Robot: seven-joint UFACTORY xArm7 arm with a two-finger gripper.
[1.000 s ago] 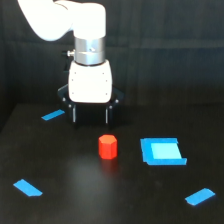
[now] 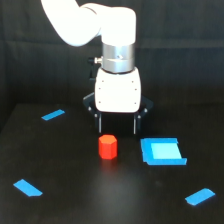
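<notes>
A red block (image 2: 108, 147) stands on the dark table in the middle. My white gripper (image 2: 118, 121) is above and just behind it, slightly to its right, with its two dark fingers apart and nothing seen between them. A square of blue tape with a pale centre (image 2: 163, 151) lies to the block's right.
Short blue tape strips lie at the back left (image 2: 54, 113), front left (image 2: 28, 188) and front right (image 2: 200, 196). The rest of the dark table (image 2: 110, 195) is clear.
My gripper has moved to the right, from left of the red block to above and behind it. The block has not visibly moved.
</notes>
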